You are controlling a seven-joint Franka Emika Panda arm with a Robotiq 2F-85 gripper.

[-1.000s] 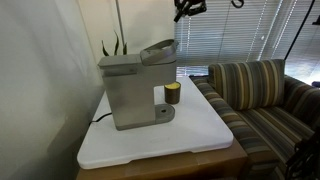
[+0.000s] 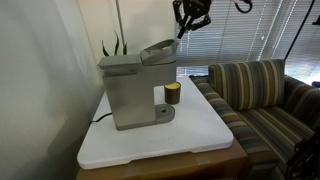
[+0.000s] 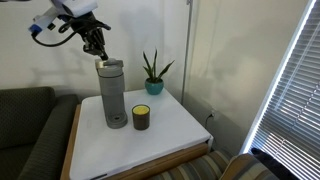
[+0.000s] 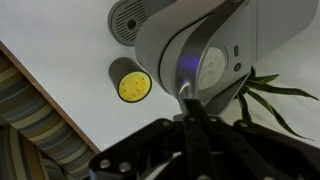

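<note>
A grey single-serve coffee maker [image 2: 135, 90] stands upright on a white table, its top front part [image 2: 158, 47] tilted up. Just above that part, my gripper [image 2: 180, 37] points down from the arm. In exterior view 2 the gripper [image 3: 103, 56] is right over the top of the coffee maker [image 3: 113, 92]. The wrist view has the fingertips [image 4: 190, 108] close together near the rim of the machine's head [image 4: 190, 60]; nothing shows between them, and whether they touch the rim I cannot tell. A dark mug [image 2: 172, 97] with a yellow inside sits beside the machine.
The white table [image 2: 120, 148] is bare in front of the machine. A potted plant [image 3: 154, 80] stands behind it, and a black cord [image 2: 100, 117] runs off its back. A striped sofa [image 2: 250, 90] is beyond the table.
My gripper has come down toward the top of the coffee maker over the last second. The machine and the mug have stayed in place.
</note>
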